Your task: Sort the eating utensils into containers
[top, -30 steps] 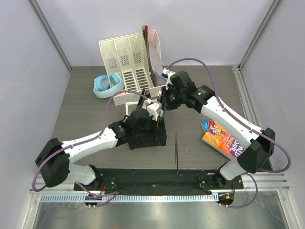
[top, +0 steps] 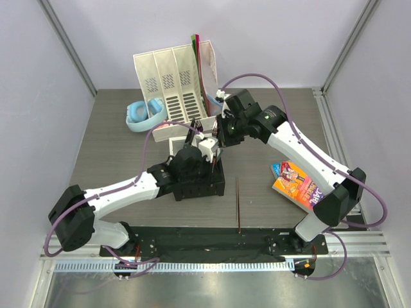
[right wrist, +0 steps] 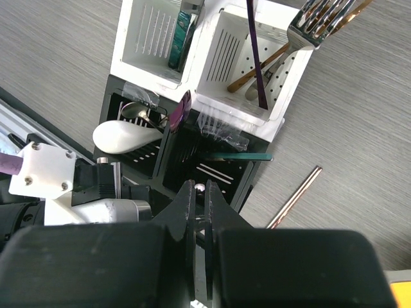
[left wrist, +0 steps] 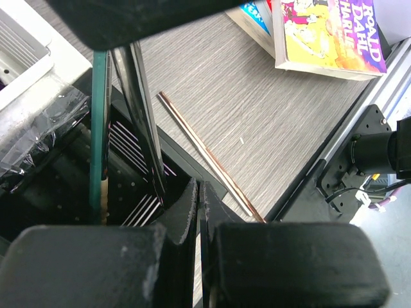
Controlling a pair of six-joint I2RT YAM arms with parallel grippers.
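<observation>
In the left wrist view a shiny metal utensil (left wrist: 142, 109) slants down from the dark right gripper at the top, over the black container (top: 200, 189). My right gripper is shut on it; only a bright bit shows between its fingertips. My left gripper is shut above the container's edge, nothing visible between its fingers. A teal-handled utensil (right wrist: 237, 156) stands in one black compartment; a white spoon (right wrist: 125, 136) and a metal spoon (right wrist: 135, 111) are in the other. The white container (right wrist: 221, 54) holds forks (right wrist: 321, 22) and a purple-handled utensil (right wrist: 255, 51).
A pair of copper-coloured chopsticks (top: 237, 202) lies on the table right of the black container. Books (top: 298, 186) lie farther right. Behind stand a cream file holder (top: 170, 77) and blue headphones (top: 146, 115). Both arms crowd the space over the containers; the table's left side is clear.
My right arm has shifted very slightly near the containers. The left arm and the chopsticks on the table look unmoved.
</observation>
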